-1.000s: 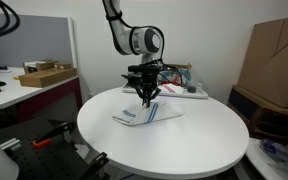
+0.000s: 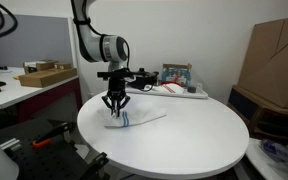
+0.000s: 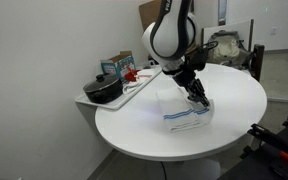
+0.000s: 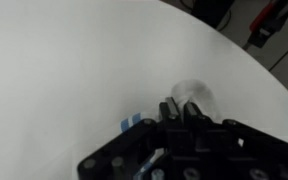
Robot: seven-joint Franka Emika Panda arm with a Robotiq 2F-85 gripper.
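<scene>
A white towel with blue stripes [image 3: 187, 118] lies partly folded on the round white table. Its striped part [image 2: 124, 119] shows just right of my gripper [image 2: 115, 108] at the table's left side. The wrist view has the gripper shut on a bunched bit of the towel [image 4: 202, 96], with the blue stripes [image 4: 136, 121] beside the fingers. From the other side, the gripper [image 3: 200, 103] is low over the towel's right part. How much cloth is between the fingers is hidden.
On a white tray [image 3: 88, 101] at the table's edge stand a black pot [image 3: 104, 90] and a box [image 3: 117, 67]. Much of the white table [image 2: 184, 135] is bare. Cardboard boxes [image 2: 46, 76] sit on a side table at the left.
The gripper has moved left and down towards the table's left edge, drawing the towel's held part with it.
</scene>
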